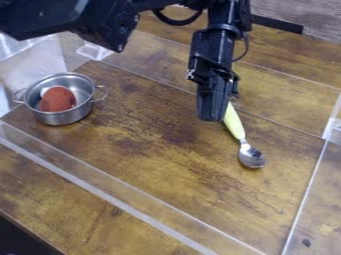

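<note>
A spoon with a pale yellow-green handle and a steel bowl end lies on the wooden table. Just left of its handle, the black gripper hangs over the table, shut, with nothing visible between its fingers. A steel pot with two handles sits at the left, holding a reddish round object.
A clear plastic sheet or bin is at the upper left edge behind the pot. The wooden table is bare across the middle and front. A pale strip runs along the right edge.
</note>
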